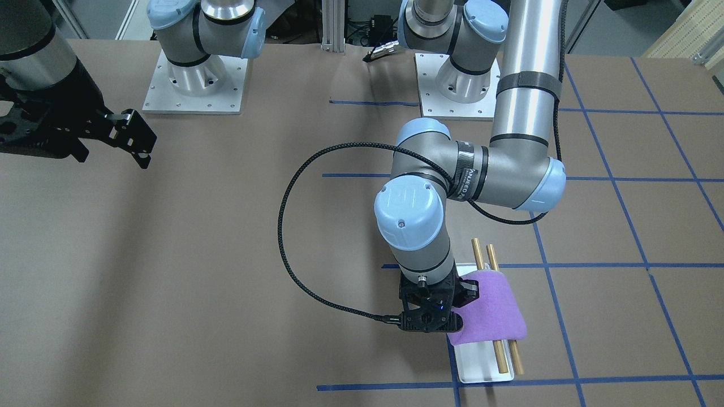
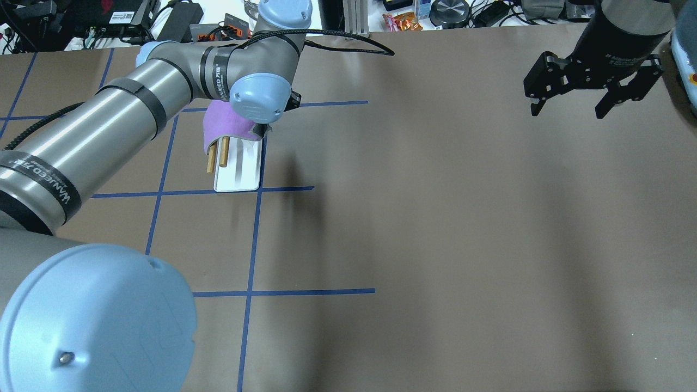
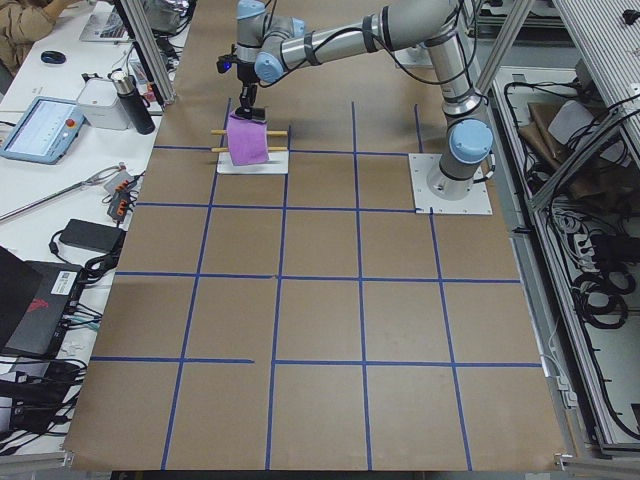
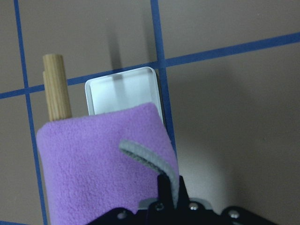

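Note:
A purple cloth [image 1: 490, 308] lies draped over two wooden sticks [image 1: 503, 356] that rest lengthwise on a white tray [image 1: 475, 363]. My gripper [image 1: 453, 315] is low at the tray's left side in the front view, at the cloth's edge. In the left wrist view the fingertips [image 4: 172, 187] meet at the corner of the cloth [image 4: 103, 164], with a pale strip across it; whether they are shut on the cloth is unclear. The sticks [image 4: 58, 86] emerge from under the cloth.
A second arm's black gripper [image 2: 591, 78] hangs at the right of the top view, apart from the tray. The taped table top [image 3: 320, 320] is mostly clear. Electronics and cables crowd the side bench [image 3: 60, 230].

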